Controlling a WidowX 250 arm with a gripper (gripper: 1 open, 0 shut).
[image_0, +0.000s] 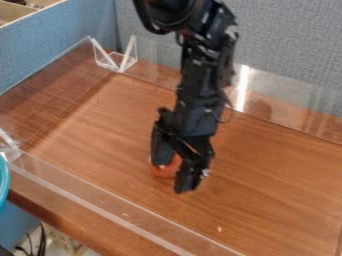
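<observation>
My black gripper (179, 168) reaches down from the top of the camera view to the wooden work surface, its fingers apart around a small reddish-orange round object (164, 169). The object sits low on the surface, mostly hidden behind the gripper, so whether the fingers touch it is unclear.
The wooden surface (267, 180) is clear around the gripper, bordered by transparent walls. A white bracket (114, 56) stands at the back left. A cyan rimmed object (3, 181) is cut off at the left edge.
</observation>
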